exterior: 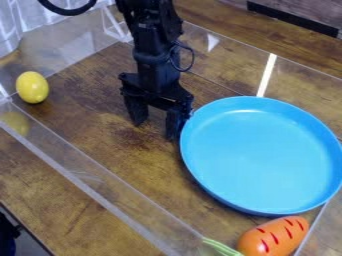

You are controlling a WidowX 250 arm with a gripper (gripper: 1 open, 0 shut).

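My black gripper is low over the wooden floor of the clear-walled tray, left of a large blue plate, with its right finger at or against the plate's left rim. Its fingers look spread apart, with nothing visible between them.
A yellow egg-shaped object lies at the far left. A toy carrot with green leaves lies at the bottom right. Clear walls edge the area. Bare wood lies below and left of the gripper.
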